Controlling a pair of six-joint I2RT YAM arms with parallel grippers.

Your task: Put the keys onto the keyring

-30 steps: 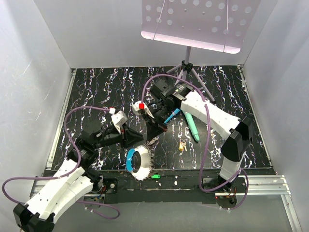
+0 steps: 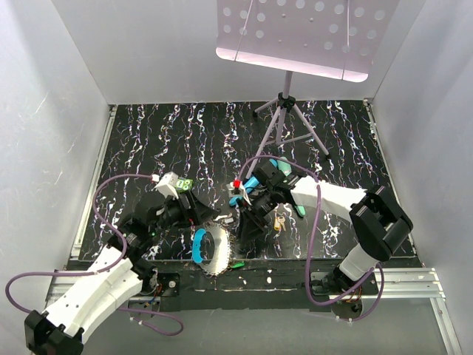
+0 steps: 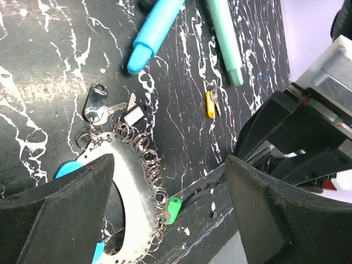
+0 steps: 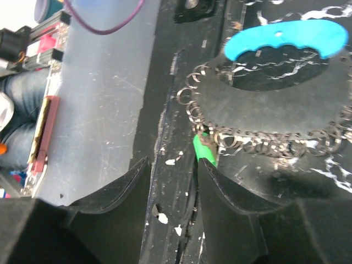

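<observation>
The keyring, a curved metal plate (image 3: 132, 192) with a blue handle (image 4: 286, 38), carries a row of small rings along its edge. A green-capped key (image 3: 174, 209) lies against those rings, its shaft on the dark table edge. By the plate's far end lie a key with a black fob (image 3: 97, 102) and a white-headed key (image 3: 133, 115). Further right is a yellow-capped key (image 3: 210, 103). Over the plate, my left gripper stands open and empty. My right gripper has its fingers apart, nothing between them, with the green cap just beyond one fingertip.
A blue marker (image 3: 157, 36) and a green marker (image 3: 224, 41) lie behind the keys. A music stand (image 2: 287, 103) rises at the back. Both grippers are close together; the table's back left is clear.
My right gripper has moved right and toward the front edge, down beside the keyring. The left gripper has shifted slightly, still near the plate. Keyring and keys look unmoved.
</observation>
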